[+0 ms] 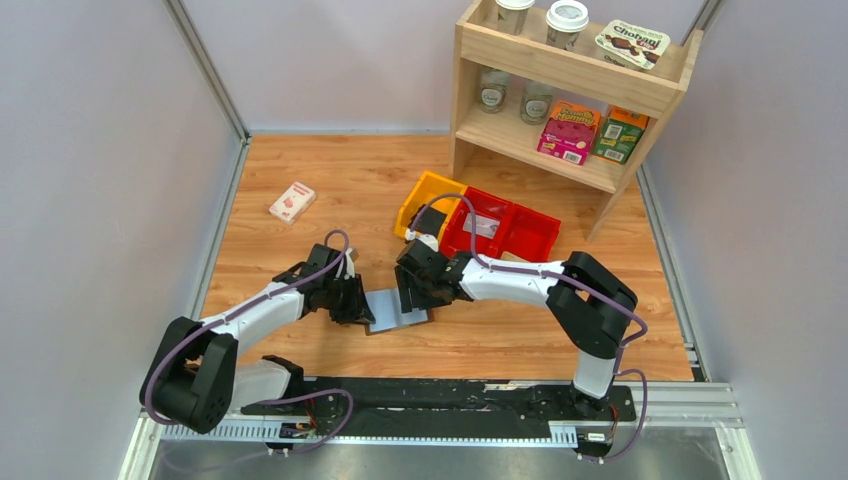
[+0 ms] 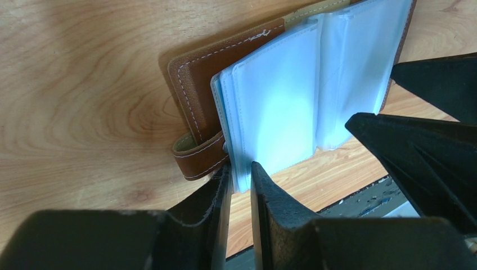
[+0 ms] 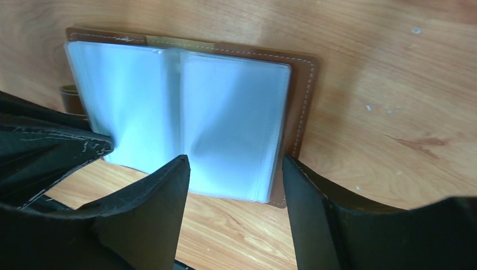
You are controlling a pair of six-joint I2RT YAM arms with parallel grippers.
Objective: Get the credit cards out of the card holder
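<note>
The card holder (image 1: 397, 311) lies spread flat on the table between both arms, a brown leather cover with stitched edges and clear bluish sleeves. No card can be made out in the sleeves. In the left wrist view my left gripper is shut on the lower left corner of the sleeves (image 2: 274, 101), beside the brown strap (image 2: 201, 157). My right gripper stands open over the right-hand sleeve (image 3: 230, 124), one finger on either side of its lower right part, nothing gripped. The right fingertip comes close to the cover's right edge (image 3: 304, 107).
Behind the right gripper stand a yellow bin (image 1: 433, 187) and a red divided bin (image 1: 530, 233) with a card-like piece in it. A white box (image 1: 293, 202) lies at the back left. A wooden shelf (image 1: 560, 72) rises at the back right. Right of the holder the table is clear.
</note>
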